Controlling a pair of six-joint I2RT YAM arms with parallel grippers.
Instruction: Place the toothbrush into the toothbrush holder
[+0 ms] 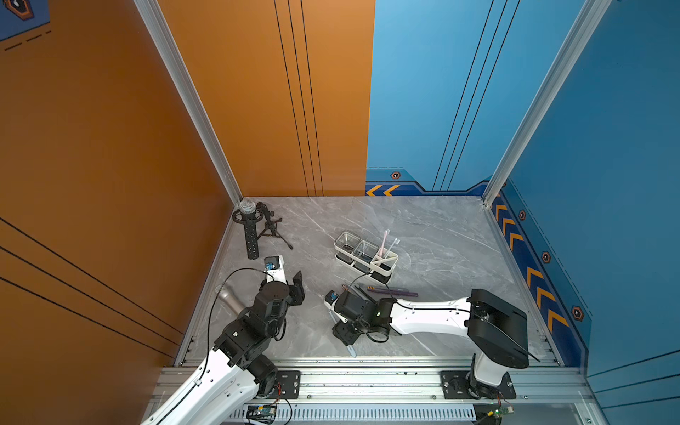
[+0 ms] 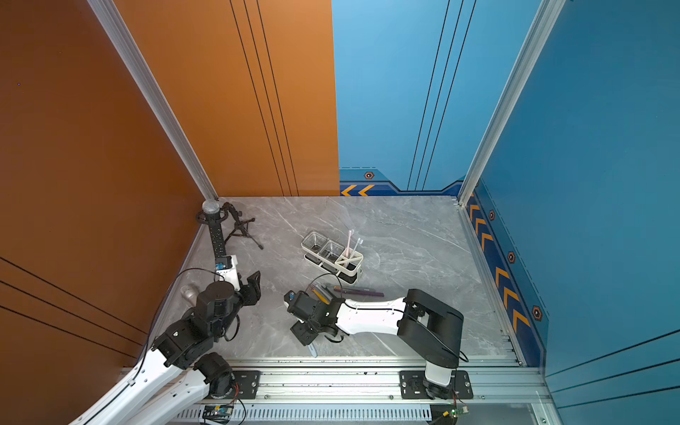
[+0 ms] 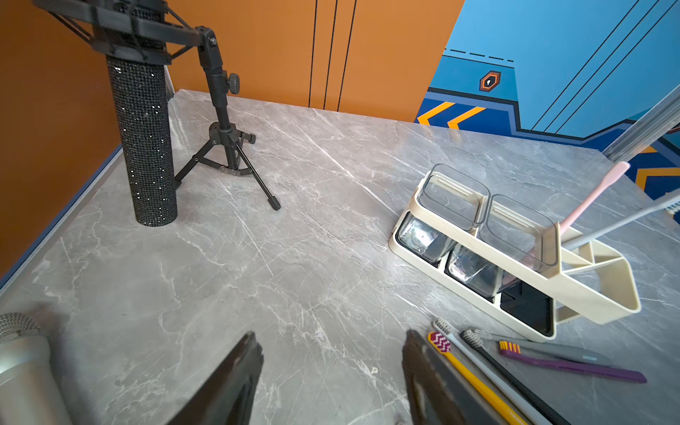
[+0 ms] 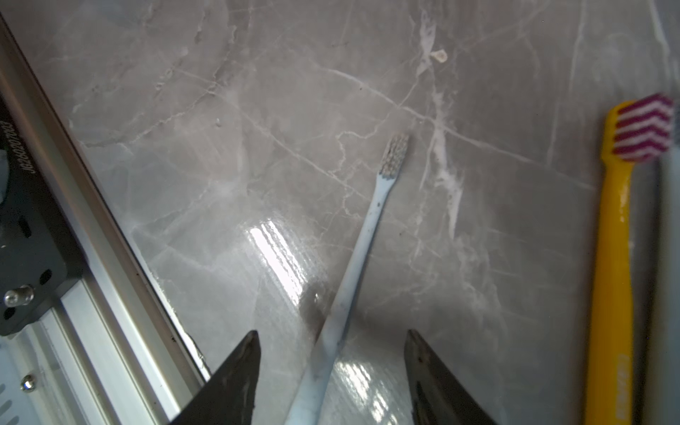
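Note:
A light blue toothbrush (image 4: 354, 265) lies flat on the table, its bristled end pointing away in the right wrist view. My right gripper is over its handle, the fingers apart on either side with space around it. The cream toothbrush holder (image 3: 517, 255) stands upright at mid table; a pink toothbrush (image 3: 593, 197) and a whitish one (image 3: 623, 216) lean in its divided right end. Well left of the holder, my left gripper is open above bare table, with nothing between its fingers.
Several toothbrushes lie before the holder, among them a yellow one (image 3: 478, 379) and a purple one (image 3: 573, 364). A black microphone (image 3: 145, 134) on a tripod stands back left; a silver microphone (image 3: 28, 375) lies near the left edge. Free table spreads behind the holder.

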